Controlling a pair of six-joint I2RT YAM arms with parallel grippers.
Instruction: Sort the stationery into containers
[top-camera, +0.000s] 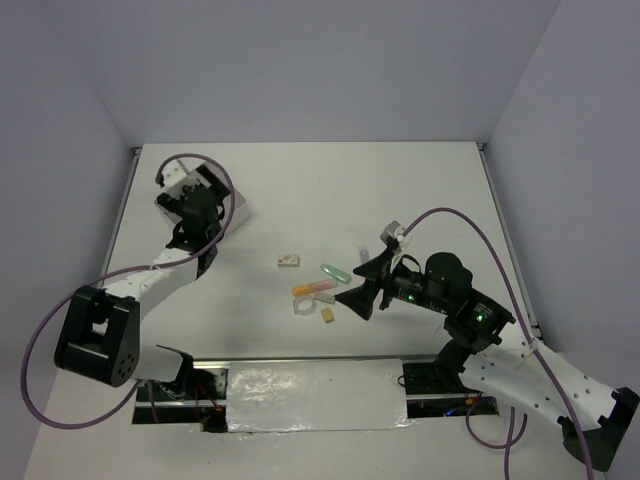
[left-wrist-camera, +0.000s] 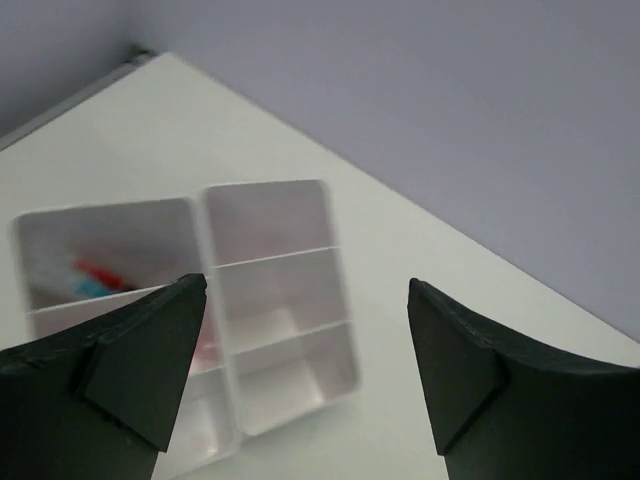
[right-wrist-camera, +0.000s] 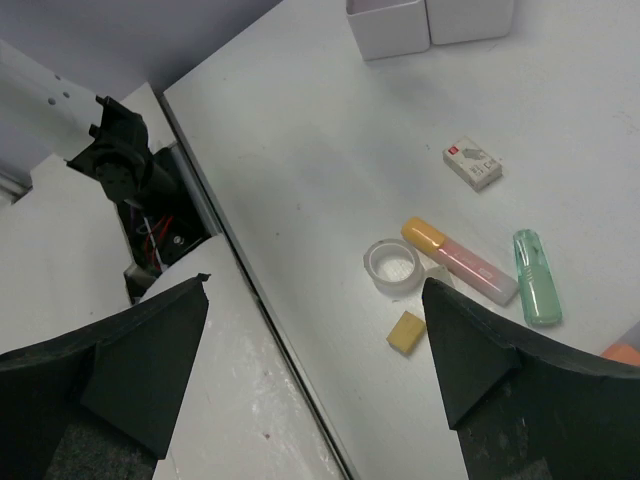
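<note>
My left gripper is open, with an empty gap between its fingers, over the divided white containers (left-wrist-camera: 285, 330). In the left wrist view, a red item (left-wrist-camera: 102, 275) and a blue item (left-wrist-camera: 92, 289) lie in the upper left compartment, blurred. Something pink (left-wrist-camera: 208, 343) shows lower down. My right gripper stands open and empty near the loose stationery: a tape roll (right-wrist-camera: 393, 266), an orange-and-pink stick (right-wrist-camera: 462, 262), a green capped piece (right-wrist-camera: 537, 280), a yellow block (right-wrist-camera: 406, 332) and a small white box (right-wrist-camera: 472, 163). A pale block (top-camera: 324, 297) lies beside the stick.
A clear item (top-camera: 364, 254) lies right of the green piece. An orange-ended item (right-wrist-camera: 623, 352) is cut off by the right wrist view's edge. Much of the white table (top-camera: 350, 190) at the back is bare. Grey walls rise around it.
</note>
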